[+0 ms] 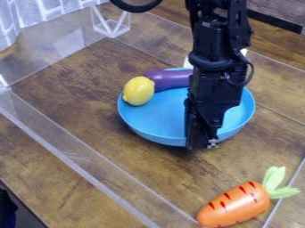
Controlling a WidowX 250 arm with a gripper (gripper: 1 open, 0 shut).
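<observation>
A blue bowl (155, 120) sits in the middle of the table, holding a yellow lemon-like object (138, 90) at its left and a purple eggplant (168, 77) at the back. My black gripper (205, 136) reaches down from above over the right part of the bowl, fingertips low near its front rim. The dark fingers hide what, if anything, is between them, and how far they stand apart is unclear.
An orange toy carrot (234, 206) with a green top lies at the front right. Clear plastic walls run along the left and front. The wooden table (66, 89) is bare at the left.
</observation>
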